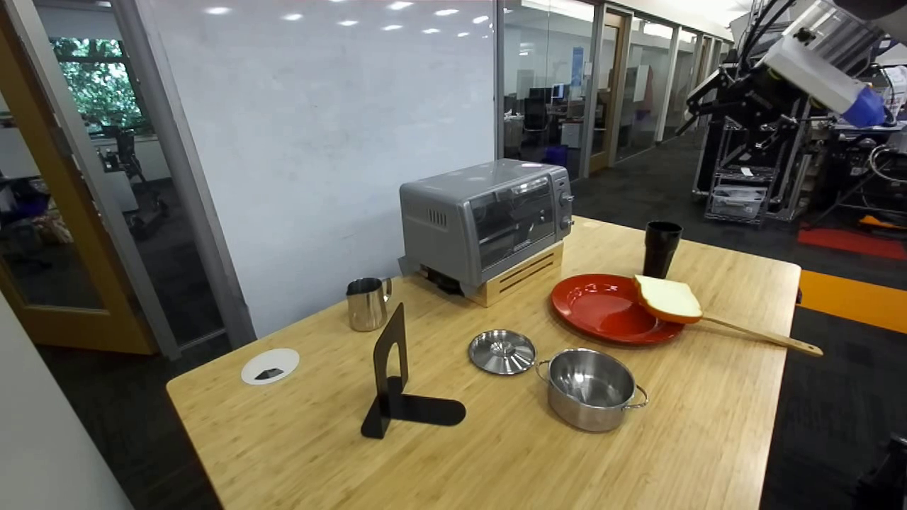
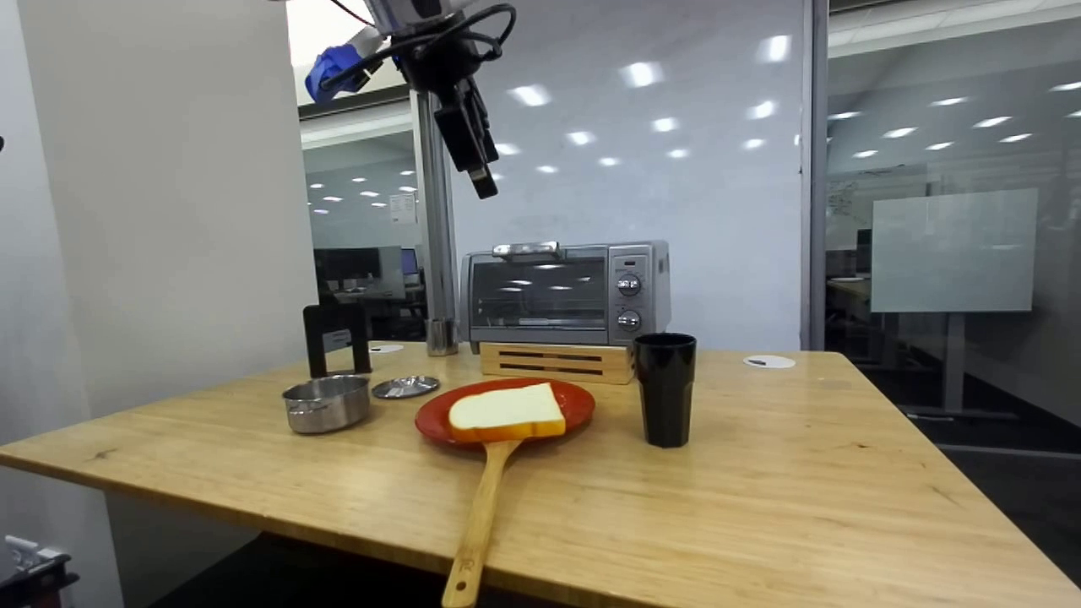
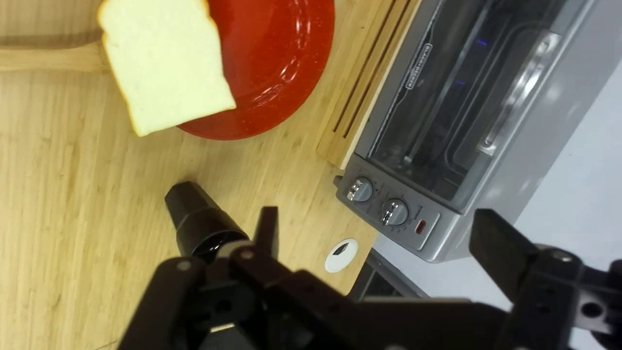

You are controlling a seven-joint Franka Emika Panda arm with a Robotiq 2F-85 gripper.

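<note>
High above the table, my gripper stands open with nothing between its fingers. In the wrist view one finger [image 3: 267, 230] is near the black cup [image 3: 201, 218] in the picture, and the other finger [image 3: 501, 253] overlaps the toaster oven's edge; both are well above these things. A slice of bread [image 2: 507, 410] rests on a wooden-handled utensil [image 2: 476, 527] over the red plate [image 2: 578, 405]. The utensil's handle sticks out past the table's front edge. The grey toaster oven [image 1: 472, 204] has its door closed and sits on a wooden stand [image 1: 519, 276].
A steel pot [image 1: 588, 391] stands open beside its lid [image 1: 502, 351]. Farther left are a black bookend [image 1: 392, 382] and a metal pitcher [image 1: 367, 304]. The right part of the table [image 2: 811, 486] in exterior view 2 is clear.
</note>
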